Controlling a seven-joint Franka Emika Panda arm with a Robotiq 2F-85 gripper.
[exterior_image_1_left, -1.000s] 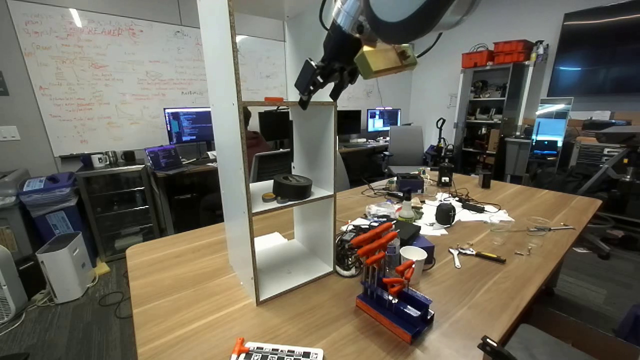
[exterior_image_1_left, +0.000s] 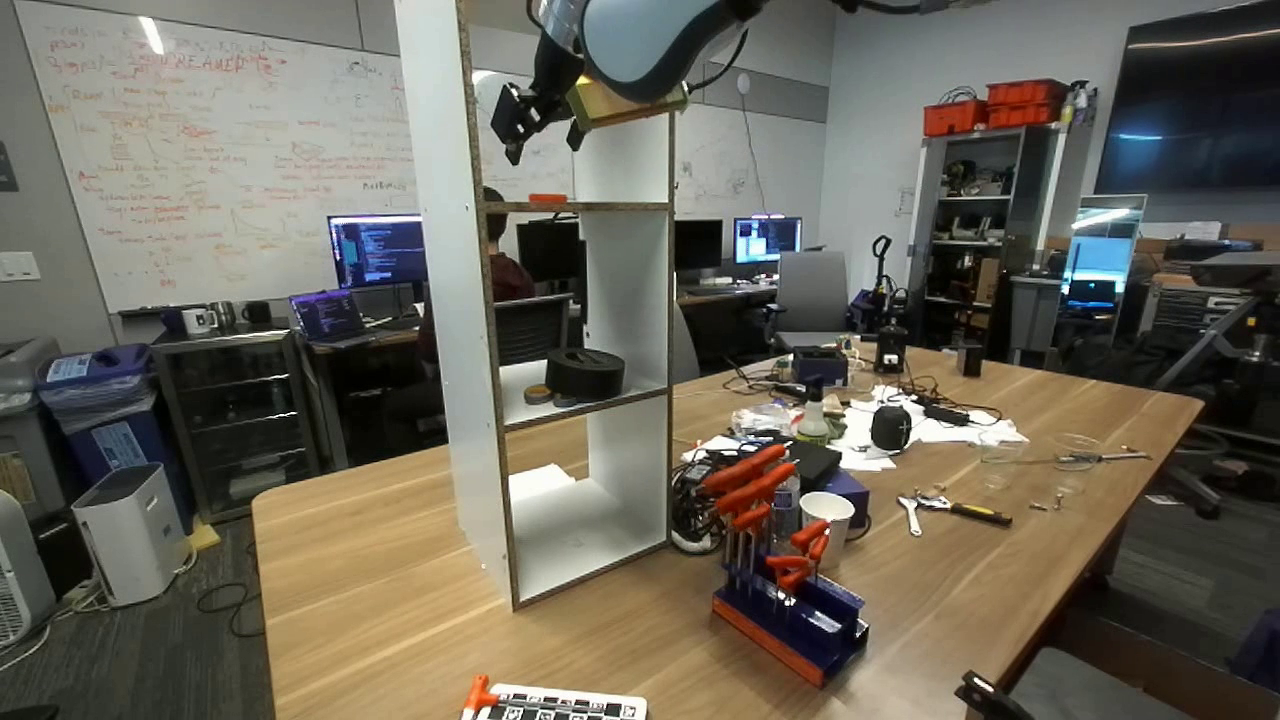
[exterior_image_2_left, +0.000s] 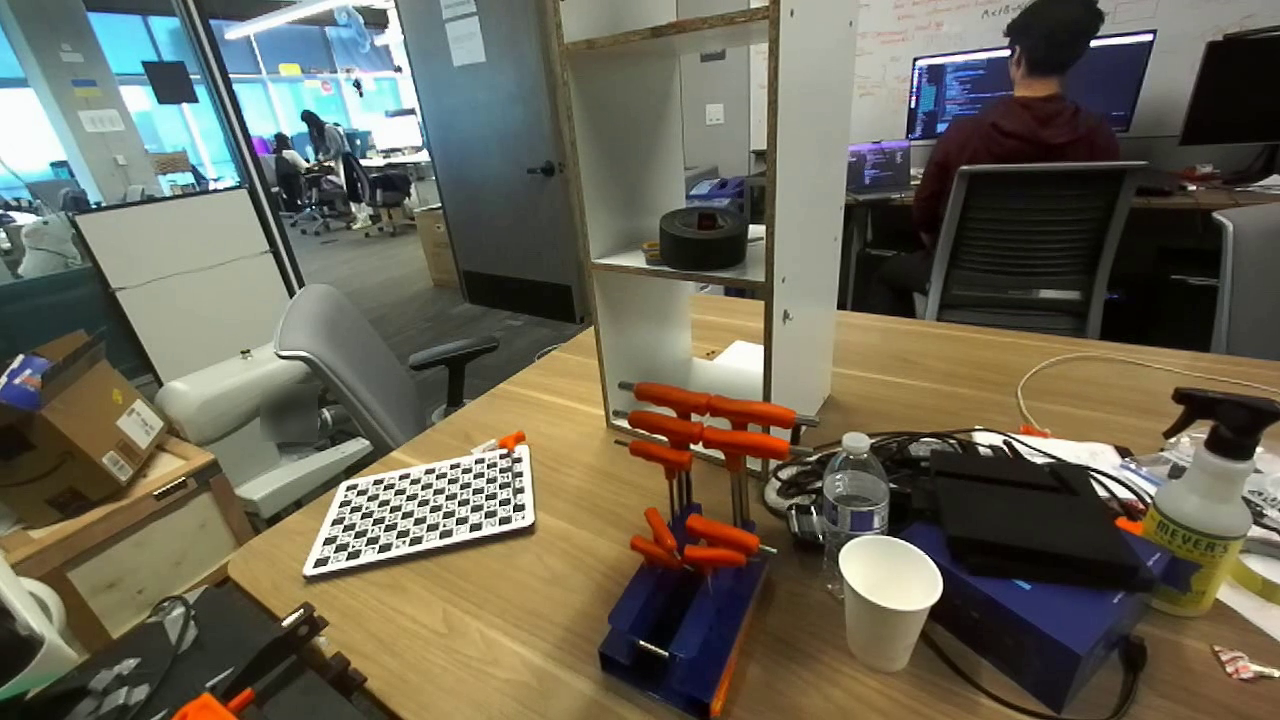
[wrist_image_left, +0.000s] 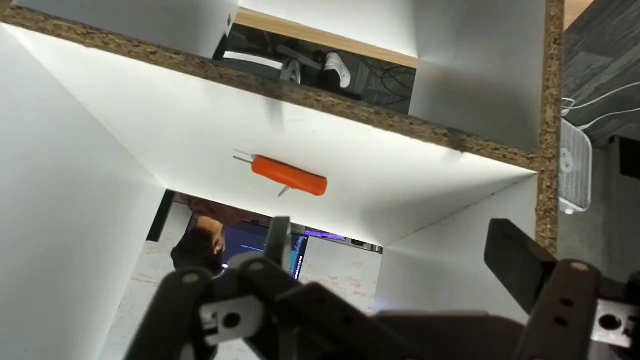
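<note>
An orange-handled tool (wrist_image_left: 291, 175) with thin metal ends lies on the white upper shelf, and its orange handle (exterior_image_1_left: 547, 198) also shows in exterior view 1. My gripper (exterior_image_1_left: 546, 146) is open above that shelf, near the front of the shelving unit (exterior_image_1_left: 474, 360). Seen from the wrist, the gripper has its dark fingers spread wide with nothing between them. The tool lies beyond the fingertips, clear of both fingers. Exterior view 2 does not show the gripper.
Side panels close in the upper compartment. On the shelf below rests a black tape roll (exterior_image_1_left: 585, 374). A blue rack (exterior_image_2_left: 690, 612) of orange T-handles stands on the table beside a paper cup (exterior_image_2_left: 889, 600). A checkered board (exterior_image_2_left: 426, 506) lies to the left.
In exterior view 1 the arm has moved left and upward, bringing the open gripper over the upper shelf. The orange tool has stayed where it was.
</note>
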